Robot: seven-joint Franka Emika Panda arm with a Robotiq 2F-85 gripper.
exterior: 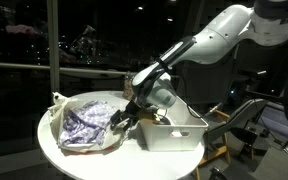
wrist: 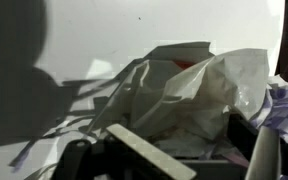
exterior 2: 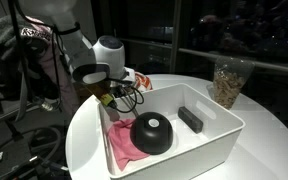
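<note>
My gripper [exterior: 124, 120] hangs low over the round white table, beside the right edge of a white bag-like liner [exterior: 102, 139] that holds a purple checkered cloth [exterior: 84, 121]. In the wrist view the crumpled, translucent liner [wrist: 189, 92] spreads just beyond the fingers, with some of the checkered cloth [wrist: 284, 108] at the right. The fingers [wrist: 152, 155] stand apart, so the gripper is open; whether they touch the liner I cannot tell. Exterior view 2 has the gripper [exterior 2: 127, 97] behind the box, partly screening the liner's orange-and-white side beyond.
A white box [exterior 2: 189, 163] stands close by, holding a black bowl [exterior 2: 151, 133], a pink cloth [exterior 2: 126, 148] and a dark block [exterior 2: 190, 119]. Behind it is a clear jar [exterior 2: 227, 82] with brown contents. Bare table [exterior 2: 274, 150] lies right of the box in exterior view 2.
</note>
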